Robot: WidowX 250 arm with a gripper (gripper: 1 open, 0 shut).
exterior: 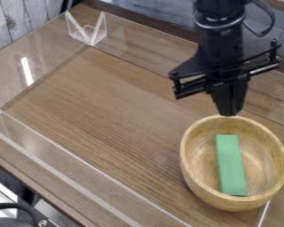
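Observation:
My gripper (230,106) is at the upper right, pointing down just above the far rim of a wooden bowl (198,176). The fingertips are small and dark; I see nothing held between them, and they look shut. In the bowl lies a long green block (231,164).
The wooden tabletop (91,115) is clear across the middle and left. A clear plastic object (88,28) stands at the back left. A dark cable runs at the bottom left edge, and a grey wall is behind the arm.

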